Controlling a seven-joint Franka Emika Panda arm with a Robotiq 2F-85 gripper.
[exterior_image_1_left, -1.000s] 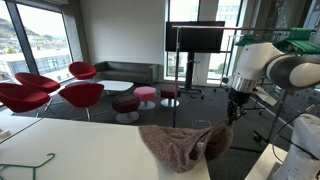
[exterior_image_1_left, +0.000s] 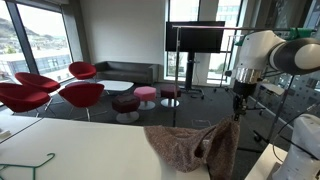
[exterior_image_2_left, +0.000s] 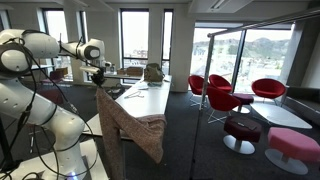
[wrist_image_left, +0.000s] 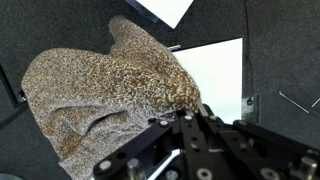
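A brown speckled knitted cloth (exterior_image_1_left: 190, 146) lies partly on the white table's end and partly hangs beyond it. In exterior view 1, my gripper (exterior_image_1_left: 238, 114) is at the cloth's raised right corner, shut on it. Exterior view 2 shows the cloth (exterior_image_2_left: 140, 130) draping down from the gripper (exterior_image_2_left: 99, 86) in a long fold. Seen from the wrist, the bunched fabric (wrist_image_left: 95, 90) runs up to the gripper, whose black fingers are plainly visible, with the cloth at their tips. A green hanger (exterior_image_1_left: 30, 167) rests on the table at the left.
The white table (exterior_image_1_left: 90, 145) is mostly clear between hanger and cloth. A thin metal rail (exterior_image_1_left: 205, 26) stands behind the table's right end, close to the arm. Red chairs (exterior_image_1_left: 82, 95) and low stools (exterior_image_1_left: 145, 93) are farther back.
My gripper has shifted slightly right and up, still with the cloth. The fabric has slid a little to the right, and more of it hangs past the table's end.
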